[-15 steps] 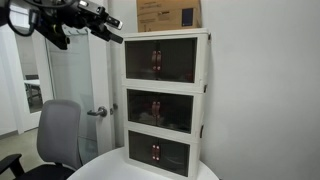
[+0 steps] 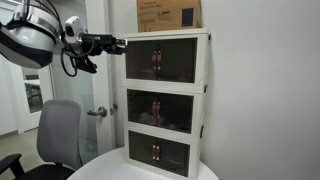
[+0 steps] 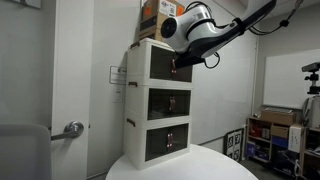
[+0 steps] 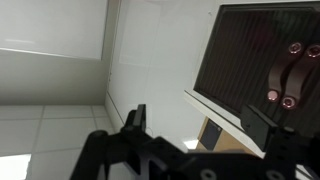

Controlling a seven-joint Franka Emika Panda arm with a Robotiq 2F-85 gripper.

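Note:
A white cabinet [image 2: 207, 75] of three stacked units stands on a round table, its dark see-through doors all shut. Paired reddish-brown handles sit at the middle of each unit, with the top handles [image 2: 156, 62] level with the upper part of the stack. My gripper [image 2: 122, 46] is open, near the left side of the top unit. In the wrist view, the top door [image 4: 235, 60] and two handles [image 4: 285, 78] appear at upper right, beyond the right finger [image 4: 257, 125]. Nothing shows between the fingers, and no contact with the handles is visible.
Cardboard boxes [image 2: 168, 15] rest on top of the cabinet. The white table [image 3: 215, 165] is bare in front of it. An office chair [image 2: 58, 135] and a door with a lever handle [image 2: 98, 112] are at left. A shelf [image 3: 275, 130] stands farther right.
The arm has swung so that its white link sits further into exterior view 1, and my gripper is lower than about a second ago. The cabinet and its doors look unchanged.

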